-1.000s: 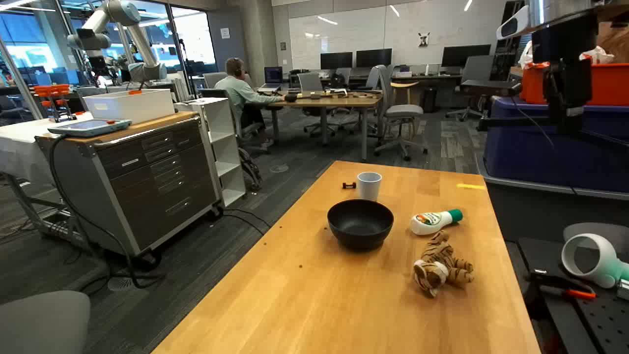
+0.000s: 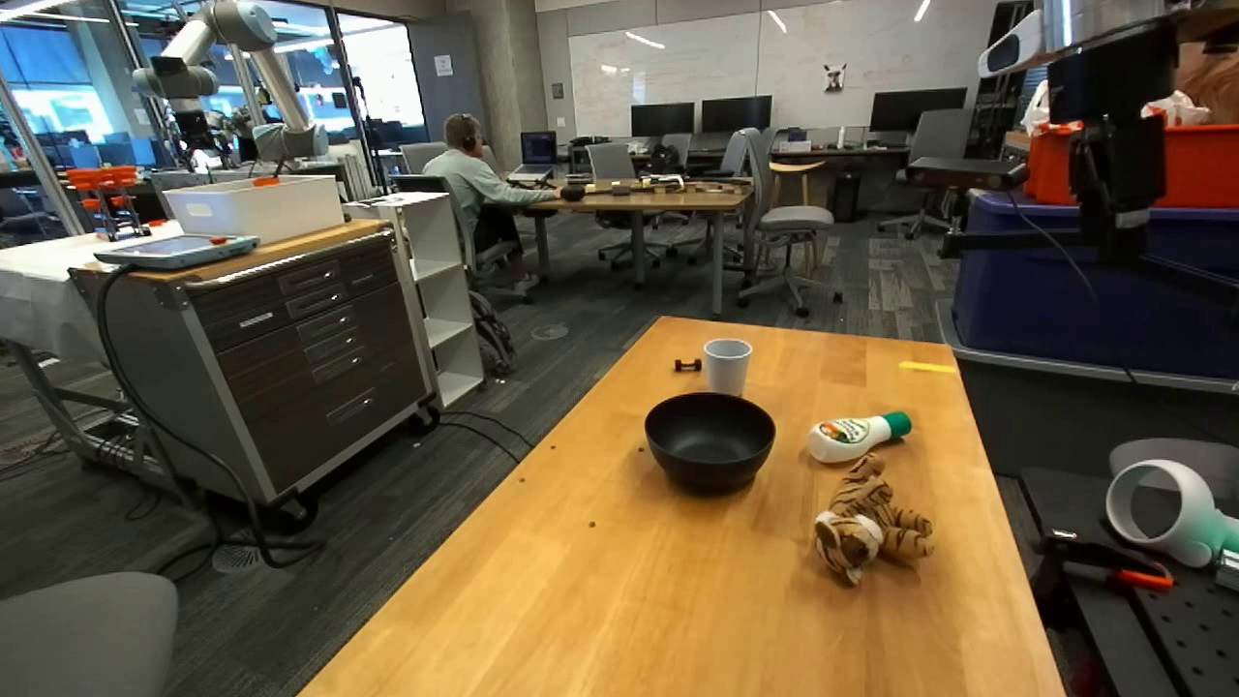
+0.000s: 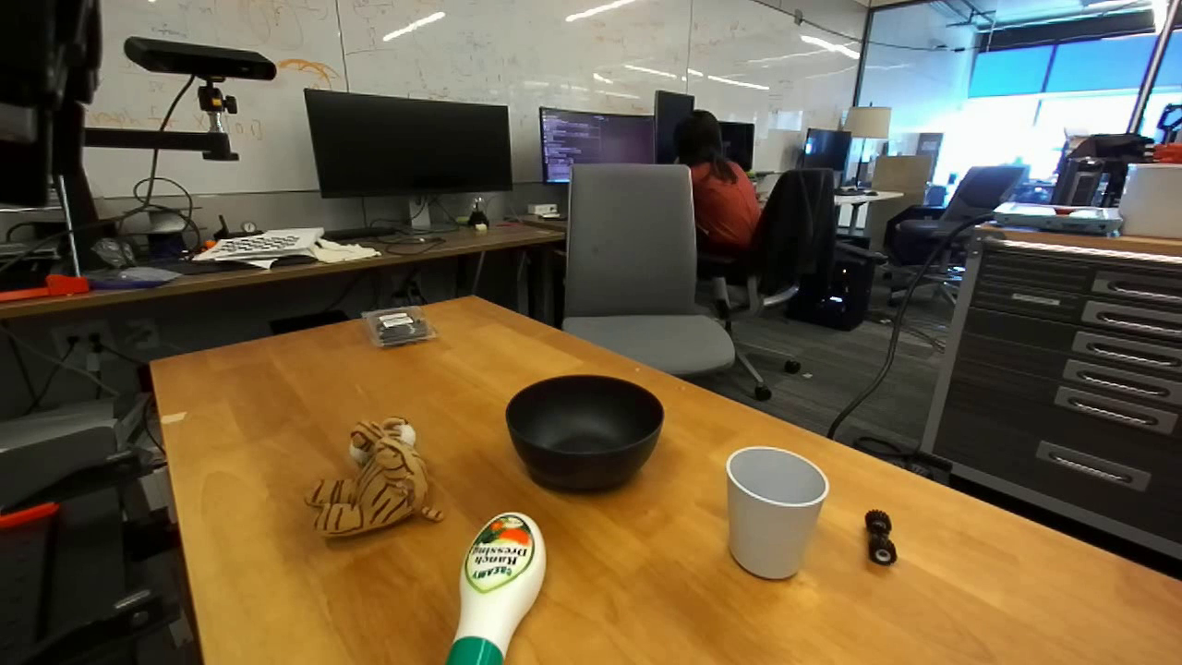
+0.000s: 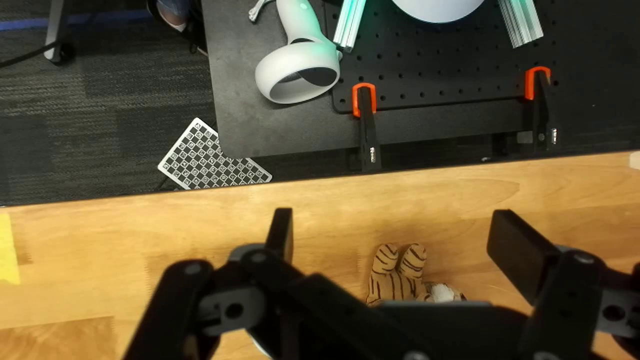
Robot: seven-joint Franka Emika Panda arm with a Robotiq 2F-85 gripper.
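My gripper is open and empty, high above the table's edge; in exterior view 1 it (image 2: 1124, 232) hangs at the upper right. A striped plush tiger (image 2: 865, 523) lies on the table, partly hidden behind the gripper body in the wrist view, where its striped legs (image 4: 396, 270) show. Beside the tiger is a white dressing bottle with a green cap (image 2: 848, 438), lying on its side. A black bowl (image 2: 709, 447), empty inside, stands near the middle. Behind it are an upright pale grey cup (image 2: 728, 370) and a small dark dumbbell-shaped piece (image 3: 880, 538).
Yellow tape (image 2: 929, 367) marks the far right corner of the wooden table (image 2: 581, 604). A small clear case (image 3: 399, 326) sits at one table end. Alongside, a black bench holds a white ring-shaped controller (image 4: 298, 71) and orange-tipped clamps (image 4: 367, 129). The table's near part is clear.
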